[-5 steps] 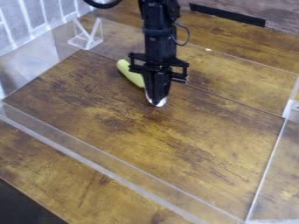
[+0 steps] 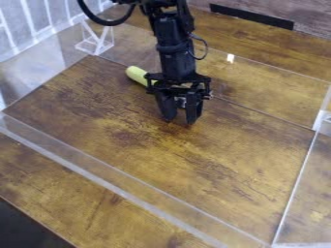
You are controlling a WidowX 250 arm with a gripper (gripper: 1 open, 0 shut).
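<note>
The black robot arm hangs from the top centre, its gripper low over the wooden table in the middle of the view. A pale green elongated object lies just behind and left of the gripper, partly hidden by it. Nothing is held between the fingers, and they stand apart.
Clear plastic walls border the work area on the table. A white stand is at the back left, and a small white piece at the back right. The front of the table is clear.
The gripper has moved slightly toward the front, and the white patch that showed beneath it earlier is now mostly hidden.
</note>
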